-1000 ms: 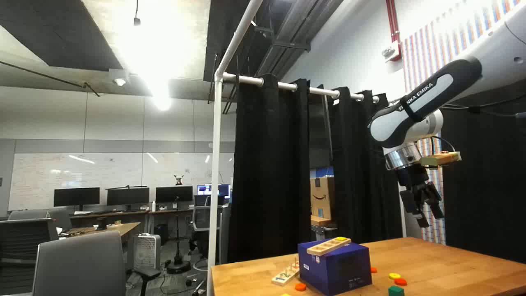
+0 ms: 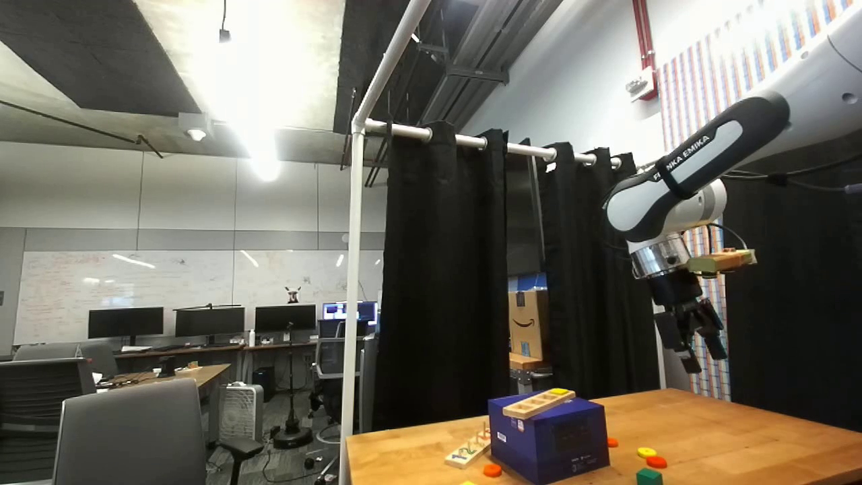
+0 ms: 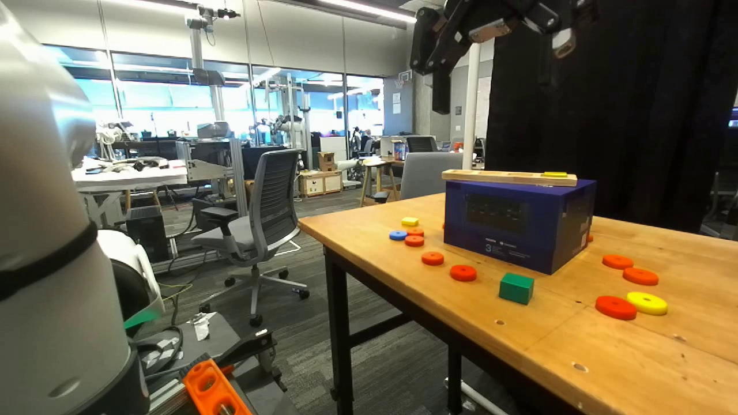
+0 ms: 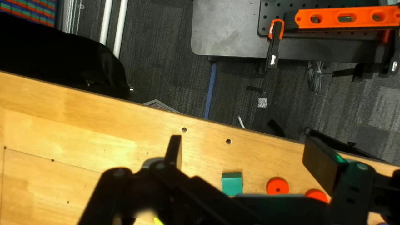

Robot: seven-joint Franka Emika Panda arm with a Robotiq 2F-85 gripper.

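Observation:
My gripper (image 2: 704,364) hangs high above the table, open and empty. In the wrist view its fingers stand wide apart, with a green block (image 4: 232,183) lying on the table below and between them. That same green block (image 3: 516,288) sits in front of a dark blue box (image 3: 512,220). Across the top of the box lies a wooden tray (image 3: 492,176) with slots, a yellow piece (image 3: 555,173) at one end. Orange-red discs (image 3: 463,272) and a yellow disc (image 3: 647,303) are spread over the tabletop.
A numbered wooden peg board (image 2: 467,453) lies behind the box. Left of the box are a blue disc (image 3: 398,235) and a small yellow block (image 3: 410,221). Bare wood of the table (image 4: 56,127) shows at the left of the wrist view.

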